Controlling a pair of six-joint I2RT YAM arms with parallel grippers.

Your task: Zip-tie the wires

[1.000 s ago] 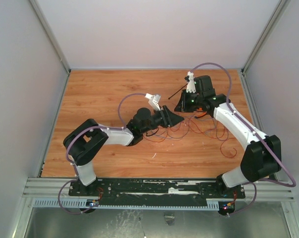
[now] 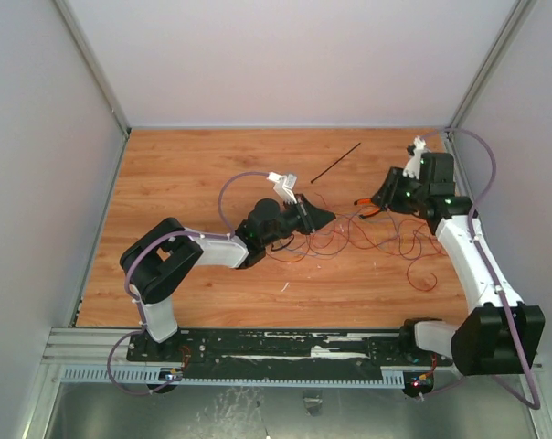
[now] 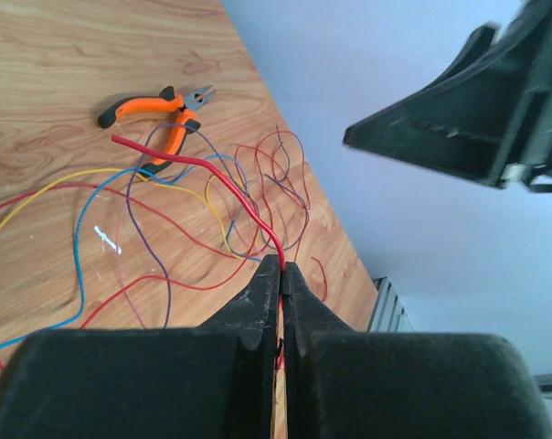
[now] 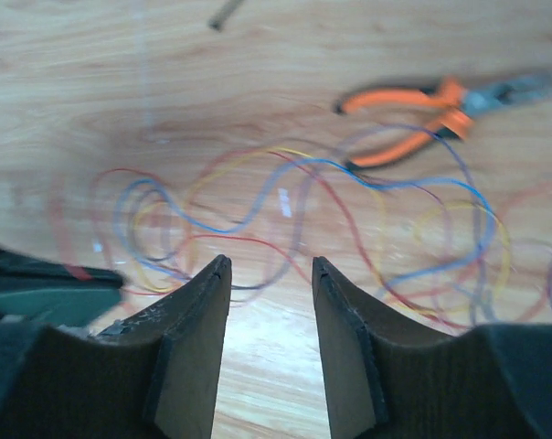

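Note:
My left gripper is shut on a red wire (image 3: 219, 174), which stands up from between its fingertips. Tangled red, blue, yellow and purple wires (image 4: 376, 208) spread over the wooden table below both grippers. My right gripper is open above them, nothing between its fingers, to the right of the left one. Orange-handled pliers (image 4: 395, 96) lie among the wires. A black zip tie (image 2: 335, 162) lies alone toward the back of the table.
The table (image 2: 185, 155) is clear at the left and front. White walls enclose it on the left, back and right.
My right gripper has moved right, away from the left one. The left gripper has closed since a second ago and stays in about the same place.

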